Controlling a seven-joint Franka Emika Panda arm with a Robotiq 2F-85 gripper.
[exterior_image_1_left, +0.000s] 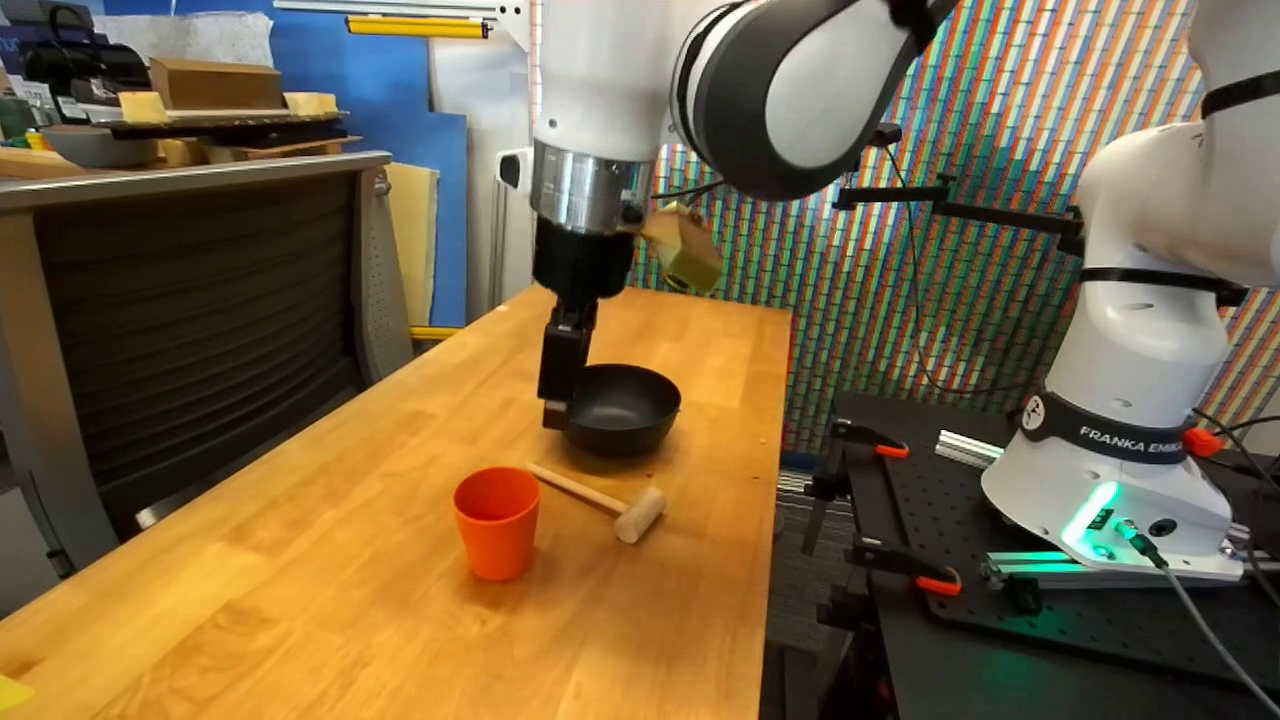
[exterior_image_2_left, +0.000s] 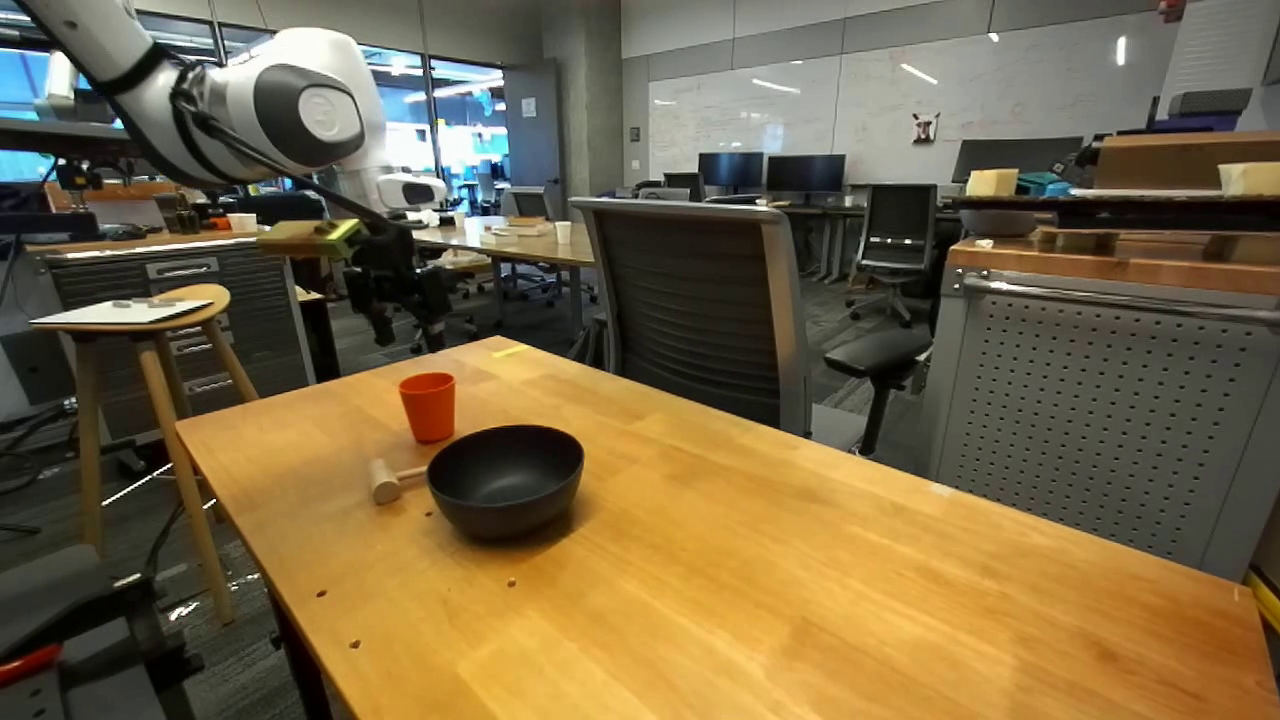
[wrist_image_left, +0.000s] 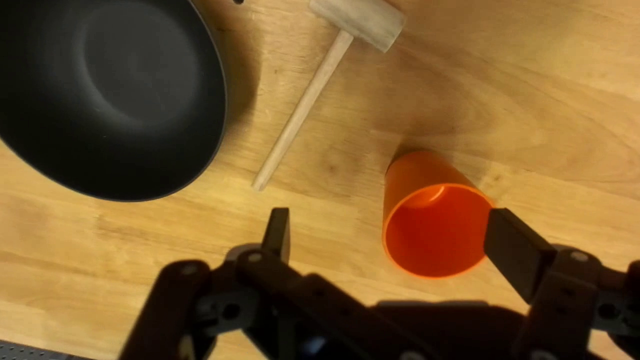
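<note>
An orange cup (exterior_image_1_left: 498, 540) stands upright on the wooden table, and a black bowl (exterior_image_2_left: 504, 486) sits a short way from it. Between them lies a wooden mallet (wrist_image_left: 306, 111), flat on the table, its handle angled toward my fingers in the wrist view. My gripper is open and empty, hanging above the table with its fingers pointing down. From the wrist, the cup (wrist_image_left: 438, 228) appears near my right-hand finger and the bowl (wrist_image_left: 138, 66) at the upper left. In the second exterior view the gripper (exterior_image_2_left: 408, 336) is higher than the cup.
A dark chair (exterior_image_2_left: 708, 306) stands against the table's long side. The robot base (exterior_image_1_left: 1104, 468) is mounted on a separate black stand across a gap. Much of the tabletop (exterior_image_2_left: 840, 576) beyond the bowl is bare.
</note>
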